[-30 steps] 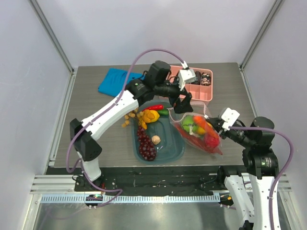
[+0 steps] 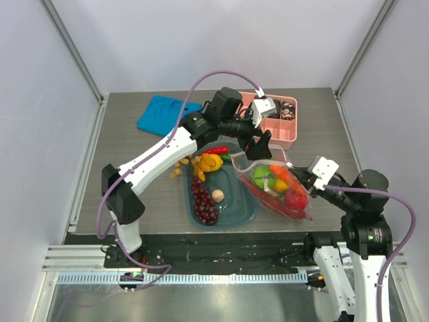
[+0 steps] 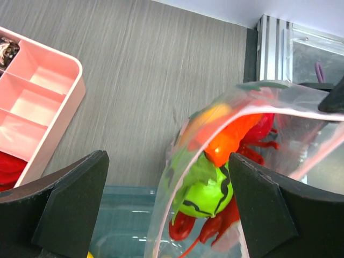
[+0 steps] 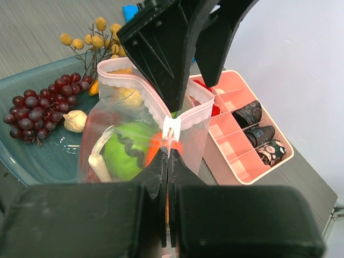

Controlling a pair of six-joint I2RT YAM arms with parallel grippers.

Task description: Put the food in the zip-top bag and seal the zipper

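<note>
The zip top bag (image 2: 271,191) stands filled with toy food, its mouth open: a green melon (image 3: 204,196), orange pieces and red items. My right gripper is shut on the bag's zipper edge beside the white slider (image 4: 171,126). My left gripper hangs open at the bag's mouth, the rim between its fingers.
A teal tray (image 2: 234,208) holds grapes (image 2: 204,204), garlic (image 2: 218,195), peppers and yellow sprigs. A pink divided box (image 4: 244,166) sits behind the bag, a blue mat (image 2: 157,117) at back left. Grey table shows at the back right.
My left gripper is now slightly further right than a second ago. The right arm shifted slightly rightward since a second ago, the bag with it.
</note>
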